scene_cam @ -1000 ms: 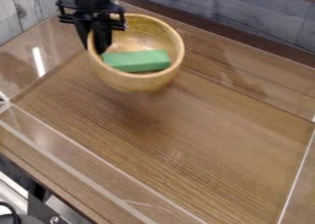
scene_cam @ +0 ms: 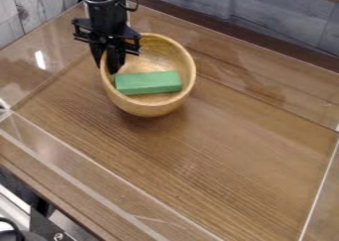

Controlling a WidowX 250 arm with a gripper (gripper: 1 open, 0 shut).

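A tan bowl (scene_cam: 167,104) sits at the upper middle of the wooden table, with a green block (scene_cam: 149,82) inside it. My dark gripper (scene_cam: 111,49) is at the bowl's back left side, shut on its rim. The fingertips are small and partly hard to make out against the rim.
The wooden table (scene_cam: 225,176) is clear to the right and in front. A pale wall (scene_cam: 27,12) stands at the upper left, and some dark cables or parts show at the bottom left corner.
The gripper and bowl have moved down toward the table. The bowl's shape now looks rounder and smaller, and the green block sits lower in view.
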